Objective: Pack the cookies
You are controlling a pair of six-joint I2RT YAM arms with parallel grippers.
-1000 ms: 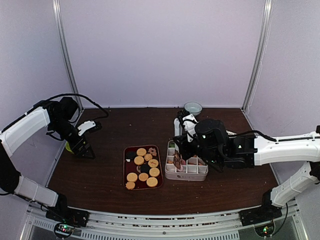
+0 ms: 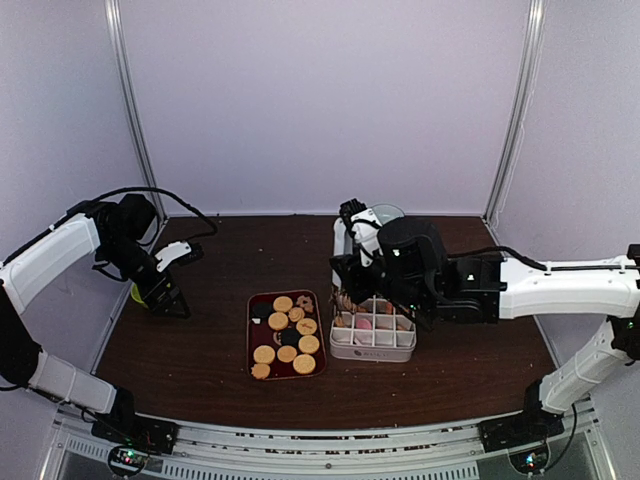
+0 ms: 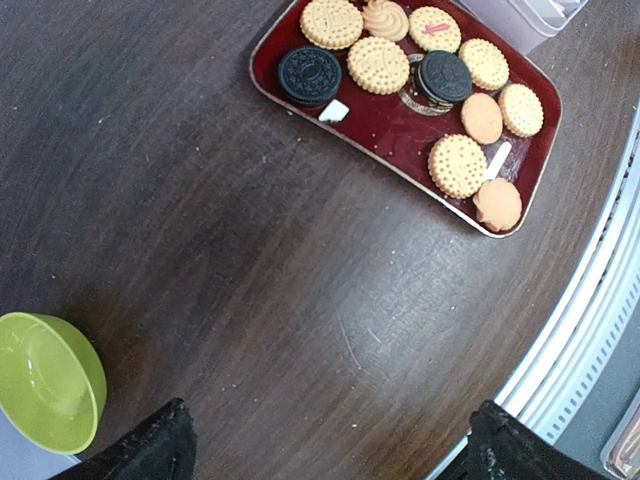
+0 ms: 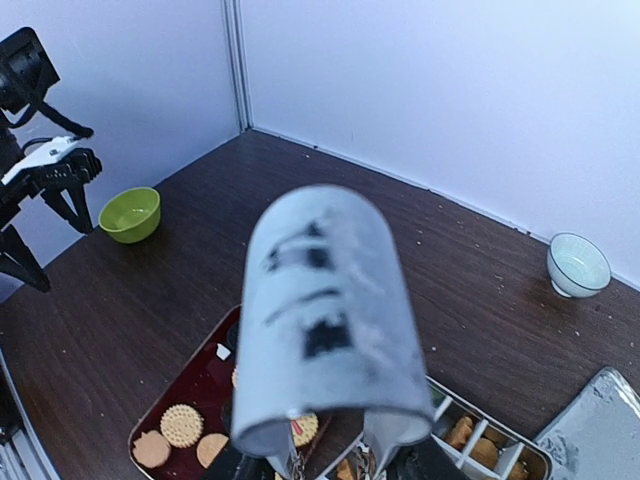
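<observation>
A red tray point(image 2: 260, 340) of assorted cookies, sandwich and plain, lies in mid table, beside a white compartment box point(image 2: 372, 352) with some items inside. My right gripper is over the box, holding a white tong-like tool point(image 4: 322, 290) that fills much of the right wrist view; its lower end is partly hidden in the top view. My left gripper hangs open at the left, empty, near a green bowl point(image 3: 45, 385).
A pale bowl point(image 4: 577, 262) stands at the back right, with a metal lid or tray point(image 4: 590, 430) beside the box. The table behind the cookie tray is clear.
My right gripper has moved up and to the left with the white tool. The left arm has stayed still.
</observation>
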